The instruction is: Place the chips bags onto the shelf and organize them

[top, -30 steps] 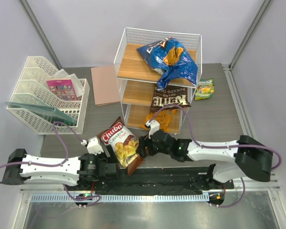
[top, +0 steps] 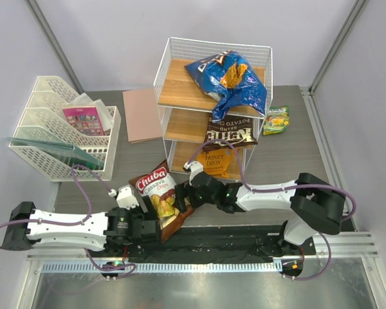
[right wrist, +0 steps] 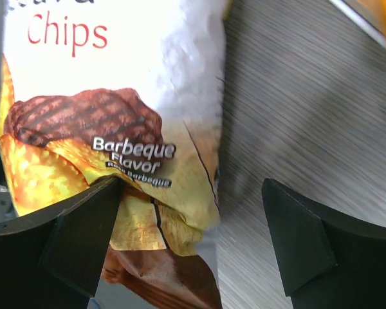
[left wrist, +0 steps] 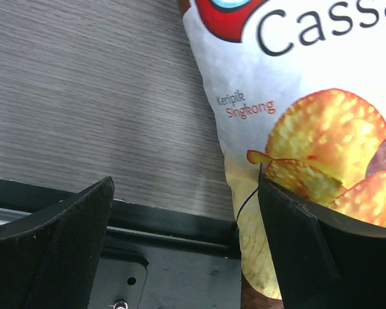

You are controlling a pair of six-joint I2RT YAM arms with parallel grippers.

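A Chuba cassava chips bag [top: 161, 193] lies on the grey table in front of the shelf [top: 180, 93]. My open left gripper is at the bag's left side, one finger over it. My open right gripper is over the bag's other side, one finger against its crumpled barbeque end. A blue bag [top: 231, 84] lies on the top tier, a brown Kettle bag [top: 228, 132] on the middle one, an orange bag [top: 212, 161] on the bottom one.
A white basket [top: 38, 151] with folders stands at left. A pink board [top: 141, 116] lies beside the shelf. A small green packet [top: 275, 120] lies to the shelf's right. The front table edge runs under the bag's lower end.
The left arm and shelf look unchanged.
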